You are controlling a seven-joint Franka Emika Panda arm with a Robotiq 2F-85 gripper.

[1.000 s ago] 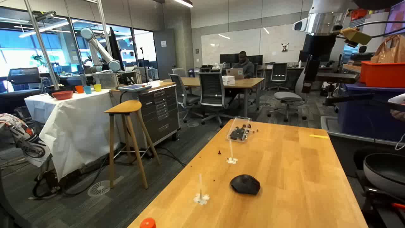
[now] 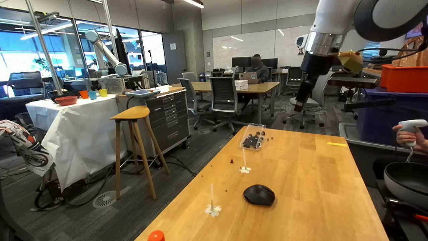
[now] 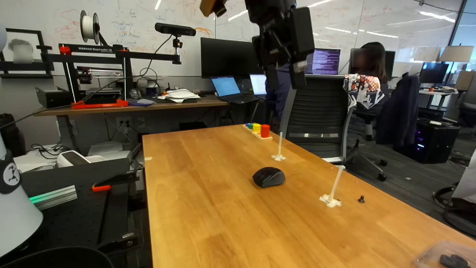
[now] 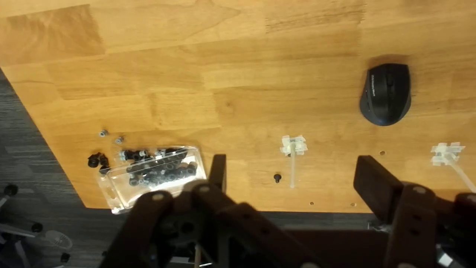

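Note:
High above the wooden table (image 2: 305, 168), my gripper stands open with nothing between its fingers. In the wrist view its dark fingers (image 4: 377, 185) are spread wide apart. A black computer mouse (image 2: 259, 195) rests on the table, beyond the fingers at the upper right of the wrist view. Two thin white sticks stand taped to the table: one stick (image 4: 292, 165) shows between the fingers, the other stick (image 4: 459, 172) at the right edge. A small black screw (image 4: 277, 178) lies beside the nearer stick. A clear plastic box (image 4: 154, 174) holds several dark small parts.
Loose black and grey bits (image 4: 99, 159) lie around the box near the table's end. A coloured block toy (image 3: 259, 130) sits at the opposite end. The broad middle of the table is bare. To the side, a person's hand (image 2: 417, 138) holds a white controller.
The arm has moved left in exterior view 1, and the gripper now hangs lower and tilted. The hand with the controller has come further into view. Objects on the table have not moved.

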